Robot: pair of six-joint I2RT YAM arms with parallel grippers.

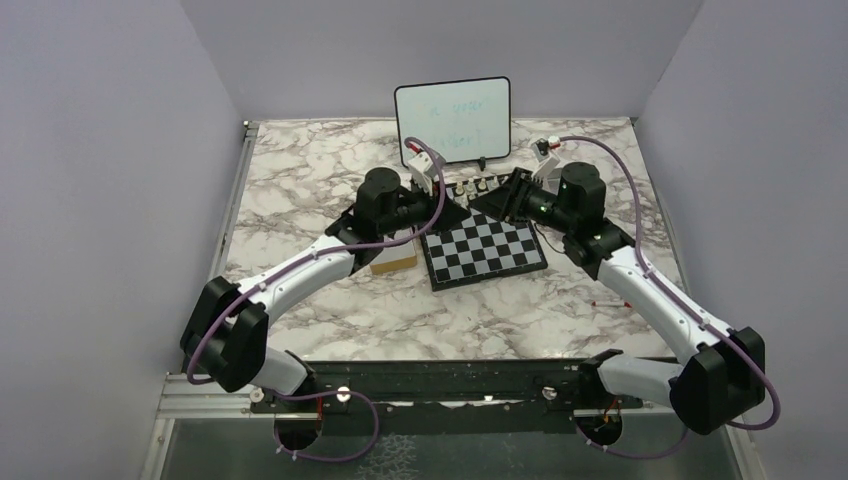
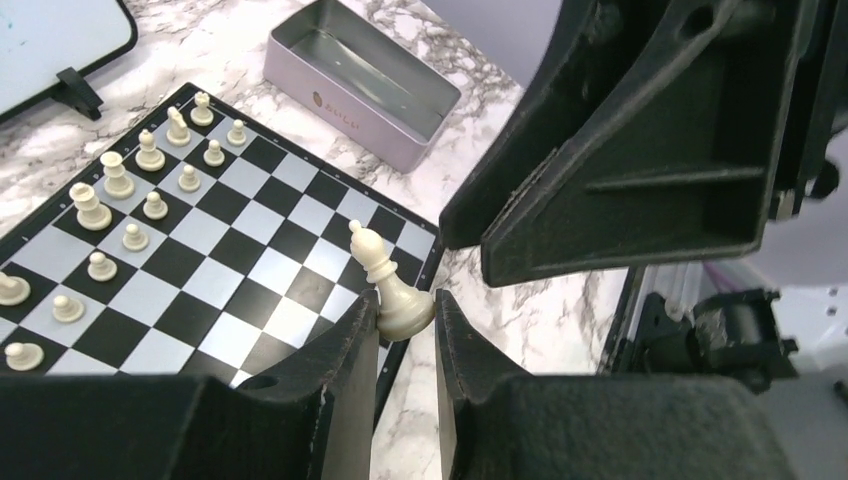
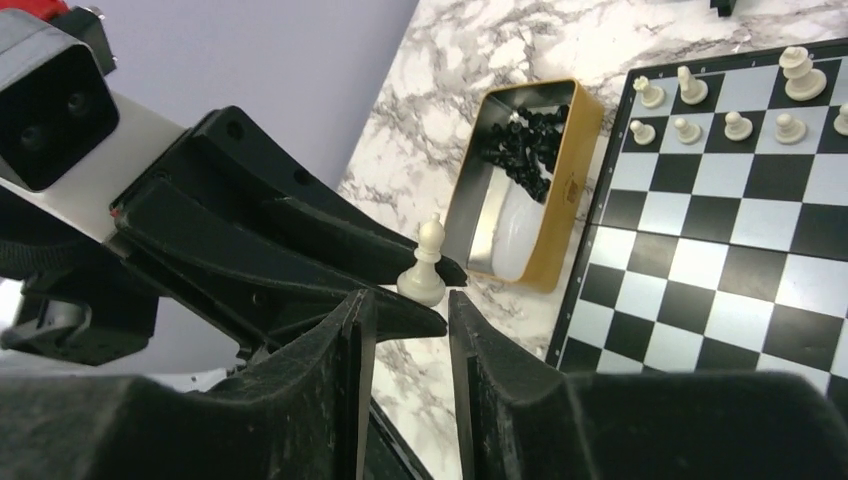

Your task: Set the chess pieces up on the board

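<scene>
My left gripper is shut on a white bishop (image 2: 400,305), held above the chessboard's left part. My right gripper stands part open just before the bishop (image 3: 423,275), which sits at the left gripper's tips in the right wrist view. Both grippers are close together over the chessboard (image 1: 485,262). White pieces stand along the board's far rows, among them a rook (image 2: 201,112), several pawns (image 2: 133,238) and a tall piece (image 3: 800,75).
A gold box (image 3: 560,200) of black pieces is left of the board. A pink-grey empty box (image 2: 350,120) lies at the right, a whiteboard (image 1: 452,115) behind. The front marble table (image 1: 470,330) is clear but for a red-and-white marker at the right.
</scene>
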